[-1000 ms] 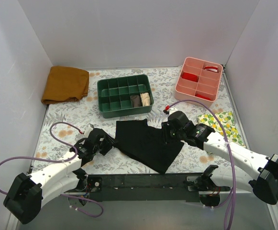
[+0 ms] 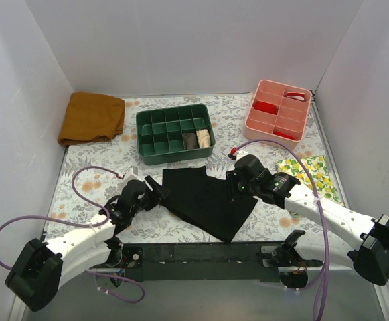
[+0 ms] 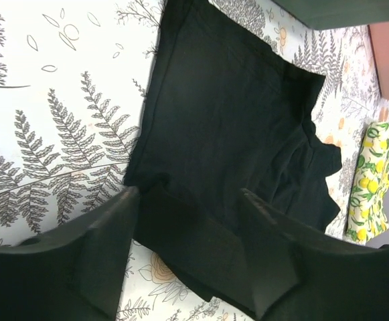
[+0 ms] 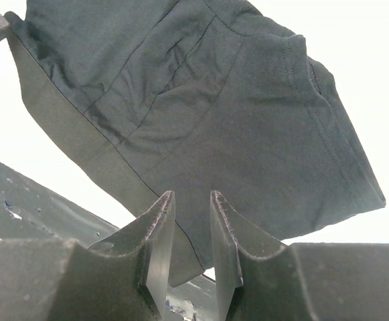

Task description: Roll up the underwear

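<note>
Spread out in the middle of the table, the black underwear (image 2: 204,200) has its waistband lying toward the front and its folds toward the right side in the left wrist view. My left gripper (image 2: 158,190) is at the cloth's left edge; its fingers (image 3: 94,244) stand apart over the near-left corner, with cloth visible in the gap. Whether they touch it cannot be told. A fingertip of that gripper also shows at the cloth's corner in the right wrist view. Above the right part of the cloth, my right gripper is open with nothing held.
Behind the cloth stands a green divided box (image 2: 155,127) with rolled items in two compartments. A pink divided box (image 2: 266,90) is at back right, a yellow-patterned cloth (image 2: 308,175) at right, and a brown folded cloth (image 2: 92,117) at back left.
The left gripper has shifted a little to the right, onto the underwear's left edge. The right arm and the underwear look the same.
</note>
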